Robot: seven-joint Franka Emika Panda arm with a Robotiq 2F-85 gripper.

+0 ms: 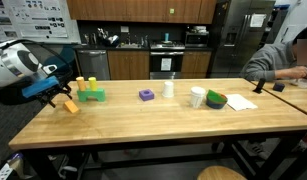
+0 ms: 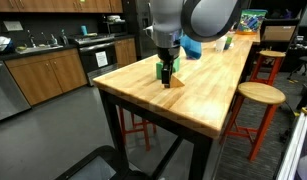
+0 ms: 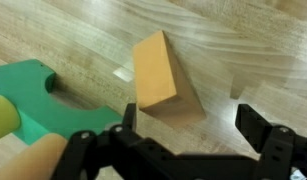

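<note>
An orange block, wedge-like in outline, lies on the wooden table in the wrist view. My gripper stands open over its near end, one dark fingertip well to the right of the block and the other close by its left side. No grip on the block shows. In exterior view 1 the orange block rests near the table's left end, just right of and below my gripper. Exterior view 2 has the orange block close to the table corner, beneath the arm.
A green piece with yellow pegs stands close behind the block; its green edge borders the left finger. Farther right are a purple block, white cups and a green bowl. The table's front middle is clear.
</note>
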